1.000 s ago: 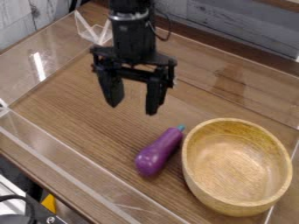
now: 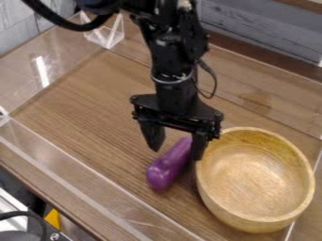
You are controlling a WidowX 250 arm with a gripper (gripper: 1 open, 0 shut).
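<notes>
A purple eggplant (image 2: 167, 169) lies slanted on the wooden table (image 2: 75, 122), just left of a yellow bowl (image 2: 251, 193). My black gripper (image 2: 176, 132) is lowered over the eggplant's upper end, its fingers open on either side of that end, partly hiding it. Whether they touch it cannot be told.
A clear plastic object (image 2: 104, 28) stands at the back left by the edge. A yellow object (image 2: 53, 216) and a dark cable are at the lower left. The left and back right of the table are clear.
My gripper has come down and forward from above the table to the upper end of the eggplant. The eggplant and bowl look unmoved.
</notes>
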